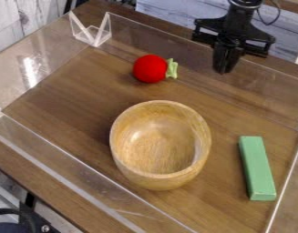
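A red tomato-like object (pixel 149 68) with a pale green top lies on the wooden surface, upper middle. A wooden bowl (pixel 159 168) stands empty in the lower middle. The black gripper (pixel 224 60) is raised at the top right, to the right of the red object and apart from it; whether its fingers are open is unclear, and nothing visible hangs from it.
A green block (pixel 257 167) lies at the right. Clear plastic walls edge the surface, with a clear piece (pixel 90 30) at the top left corner. The left middle is free.
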